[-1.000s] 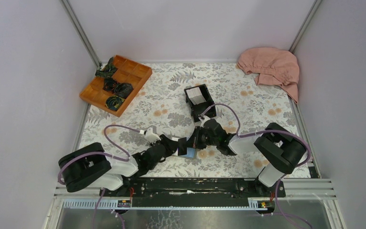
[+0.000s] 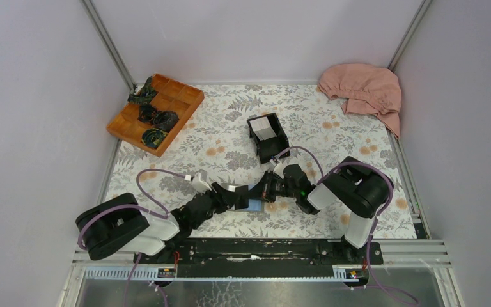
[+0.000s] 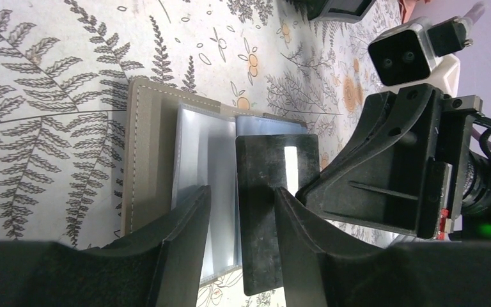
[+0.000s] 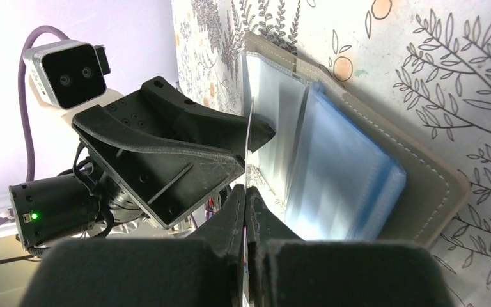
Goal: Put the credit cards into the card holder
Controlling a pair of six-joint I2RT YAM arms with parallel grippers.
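A black card stands out beside the clear sleeves, and my right gripper is shut on it; in the right wrist view the card shows edge-on as a thin line. My left gripper is open, its fingers near the card; one finger overlaps the card in the left wrist view. Whether they touch cannot be told. Below both grippers lies the spread card holder [image 4: 422, 166], beige with stitched edges and clear sleeves [image 4: 339, 166]. From above, the card [image 2: 241, 197] hangs over the holder, between the two grippers.
A black box [image 2: 273, 148] with white cards in one part stands behind the right gripper. An orange divided tray [image 2: 182, 99] with dark bundles is at the back left, a pink cloth [image 2: 361, 89] at the back right. The patterned tabletop [image 2: 230, 128] between them is free.
My right gripper has shifted slightly left and toward the near edge with the black card, and its forearm has swung left. The left arm has moved only a little.
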